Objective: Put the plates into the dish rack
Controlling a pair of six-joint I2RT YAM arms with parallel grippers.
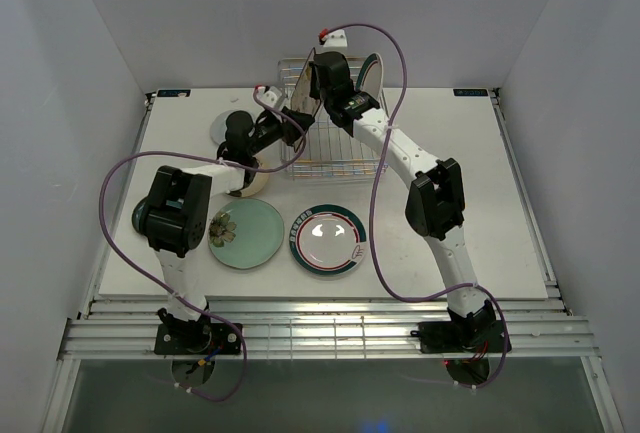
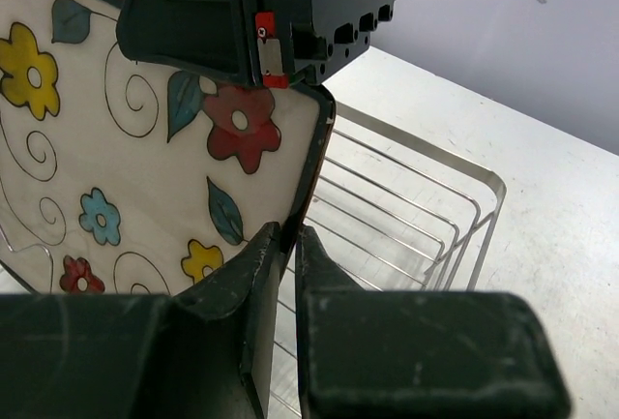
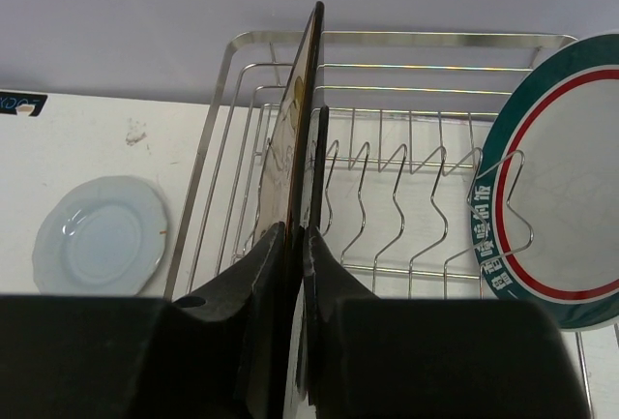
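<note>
A flower-patterned square plate (image 2: 135, 177) stands on edge over the left part of the wire dish rack (image 1: 340, 168). My left gripper is at the plate's edge, its fingers close together; whether they grip it is unclear. My right gripper is shut on the plate's upper edge, seen edge-on in the right wrist view. A round green-and-red rimmed plate (image 3: 561, 177) stands at the rack's right.
A green plate (image 1: 245, 238) and a red-rimmed plate (image 1: 327, 239) lie in front of the rack. A pale plate (image 3: 100, 232) lies to its left. The counter's right side is clear.
</note>
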